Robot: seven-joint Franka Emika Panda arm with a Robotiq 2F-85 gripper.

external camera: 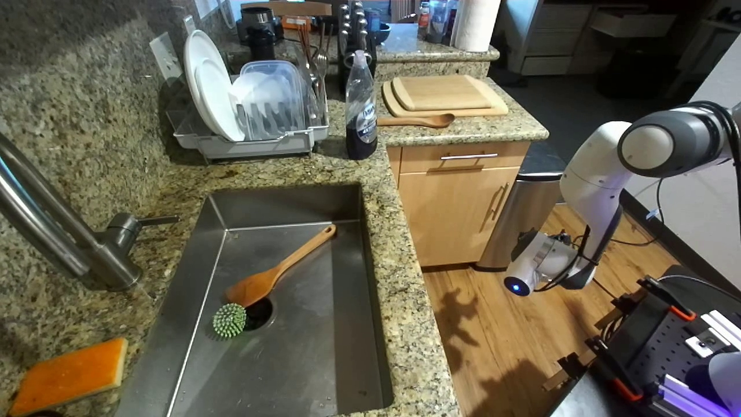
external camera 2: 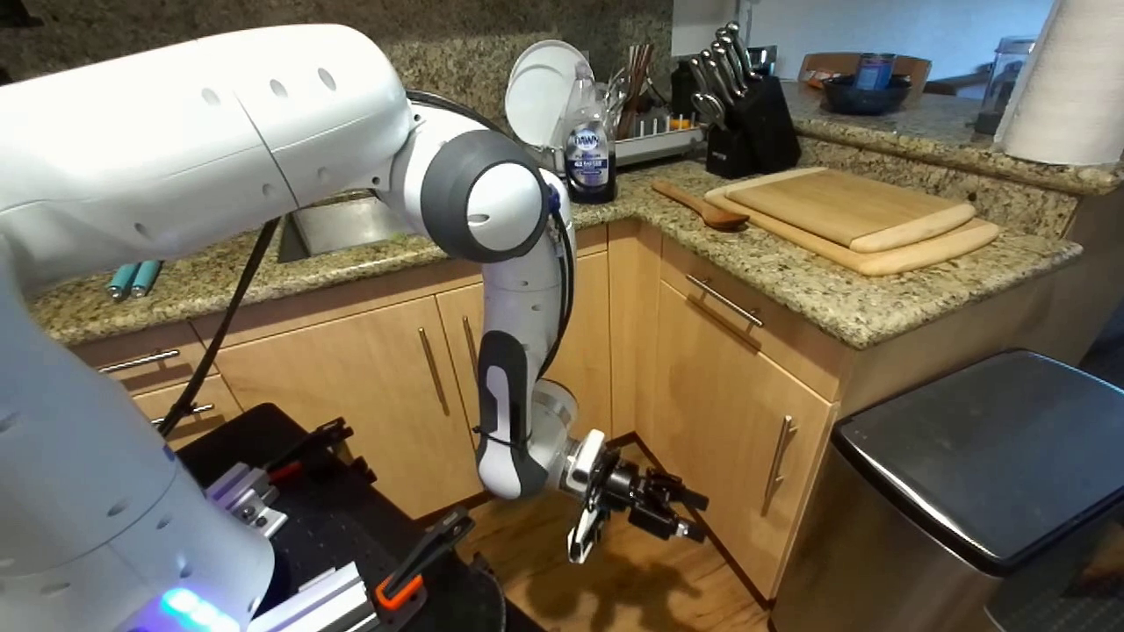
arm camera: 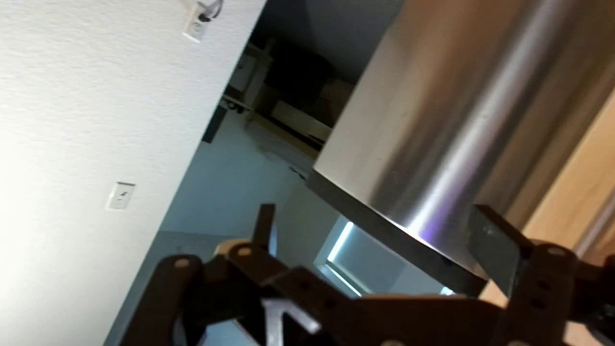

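My gripper (external camera 2: 690,516) hangs low over the wooden floor, in front of the cabinets and left of the trash can. In the wrist view its two dark fingers stand wide apart, with nothing between them; the gripper faces the steel trash can (arm camera: 398,132) and a white wall. Exterior view 1 shows the arm's wrist, but the fingers are hidden behind it. Inside the sink (external camera: 305,361) lie a wooden spatula (external camera: 278,272) and a green round scrubber (external camera: 230,320) beside the drain. On the right-hand counter a wooden spoon (external camera 2: 701,206) lies beside stacked cutting boards (external camera 2: 859,211).
A soap bottle (external camera: 362,111) stands at the counter corner, near the dish rack (external camera: 257,145). An orange sponge (external camera: 69,375) lies left of the sink. The trash can (external camera 2: 1001,453) and cabinet doors (external camera 2: 727,421) bound the open floor.
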